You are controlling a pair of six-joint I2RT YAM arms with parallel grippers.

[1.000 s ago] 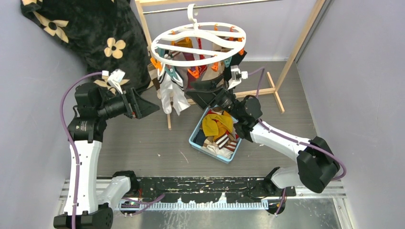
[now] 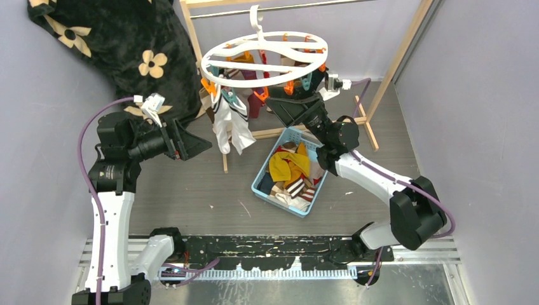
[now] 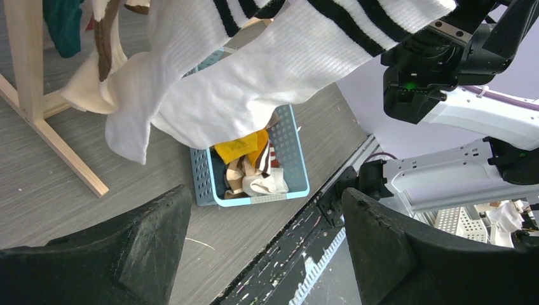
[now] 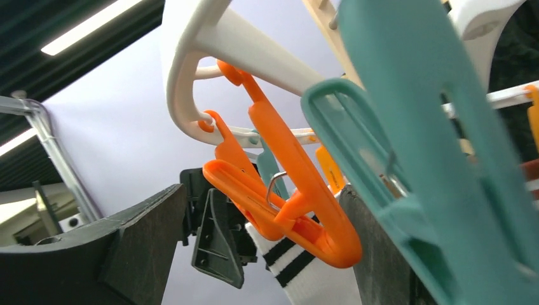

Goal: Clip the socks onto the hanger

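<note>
From the round white hanger hang several socks and clips. White socks with black stripes dangle at its front left, just right of my open left gripper; they fill the upper part of the left wrist view, apart from the fingers. At the hanger's front right, my right gripper is just below the rim. In the right wrist view an orange clip shows between its open fingers, and a teal clip looms close at the right. No sock is in either gripper.
A blue basket of loose socks stands on the floor below the hanger. The wooden rack frames the back. A dark flowered blanket hangs at the back left. Floor between left arm and basket is clear.
My right gripper has risen toward the hanger's front rim and shifted to the right, staying empty. The hanger and socks sway slightly. The left arm stays put.
</note>
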